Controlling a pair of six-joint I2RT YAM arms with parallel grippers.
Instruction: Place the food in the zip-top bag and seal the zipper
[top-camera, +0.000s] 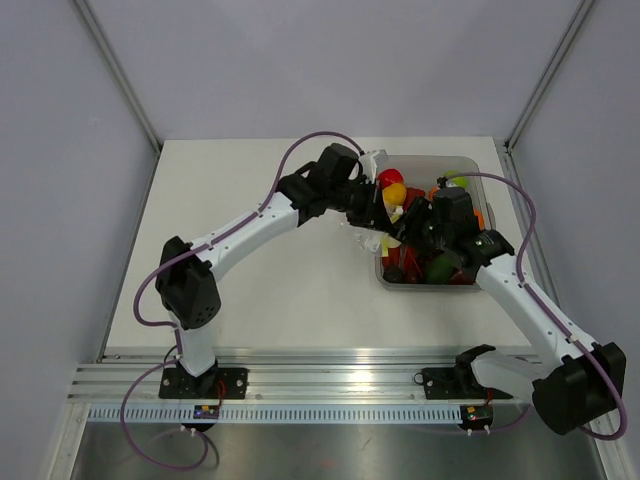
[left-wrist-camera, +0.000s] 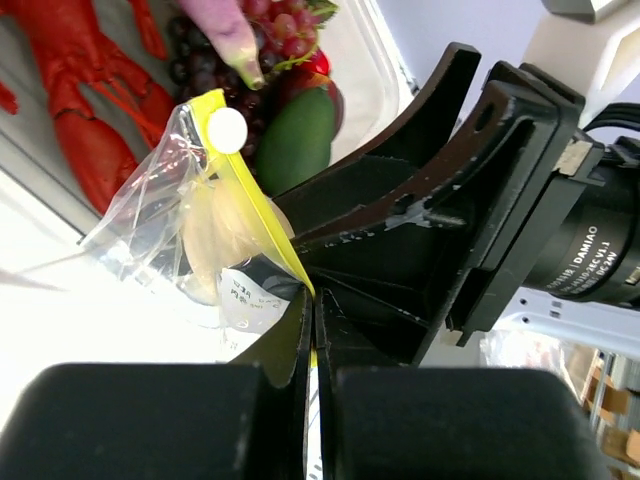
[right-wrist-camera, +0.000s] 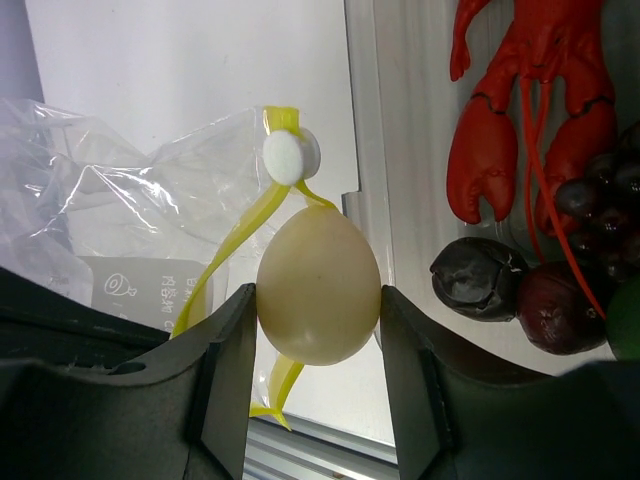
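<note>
A clear zip top bag (left-wrist-camera: 150, 220) with a yellow zipper strip and a white slider (right-wrist-camera: 285, 157) hangs beside the food bin. My left gripper is shut on the bag's yellow edge. A pale, egg-shaped food (right-wrist-camera: 318, 285) sits between the fingers of my right gripper, which is shut on it. In the right wrist view the yellow strips spread apart behind the egg, so it is at the bag's parted mouth. Through the film its pale shape shows in the left wrist view. How far inside it is, I cannot tell. From above, both grippers meet over the bin's left edge.
The grey bin (top-camera: 430, 287) holds a red lobster (right-wrist-camera: 545, 110), dark grapes, a green avocado (left-wrist-camera: 297, 143), a purple eggplant (left-wrist-camera: 222, 30) and other play food. Its wall (right-wrist-camera: 372, 200) stands close to the bag. To the left, the white table (top-camera: 270, 300) is clear.
</note>
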